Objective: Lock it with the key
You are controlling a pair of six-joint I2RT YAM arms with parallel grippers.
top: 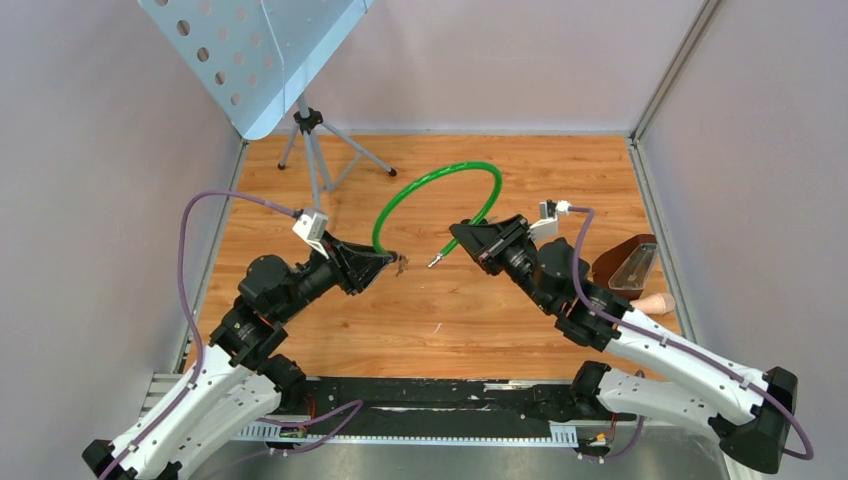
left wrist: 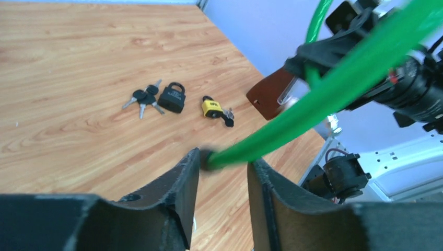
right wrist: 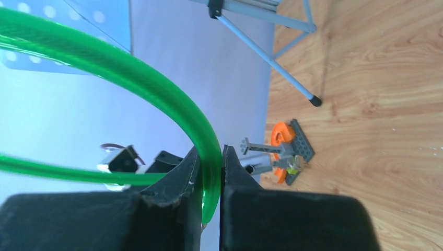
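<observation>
A green cable lock (top: 440, 172) arches between the grippers. Its one end lies at my left gripper (top: 385, 255), whose fingers stand around it in the left wrist view; their grip is unclear. My right gripper (top: 462, 232) is shut on the green cable, whose metal tip hangs below it. In the left wrist view a black padlock (left wrist: 171, 98), a yellow padlock (left wrist: 211, 108) with keys, and a bunch of loose keys (left wrist: 141, 99) lie on the wooden table.
A tripod (top: 320, 160) with a perforated panel stands back left. A brown object (top: 615, 262) and a pale cylinder (top: 655, 304) lie at the right edge. Orange and grey items (right wrist: 284, 133) show in the right wrist view.
</observation>
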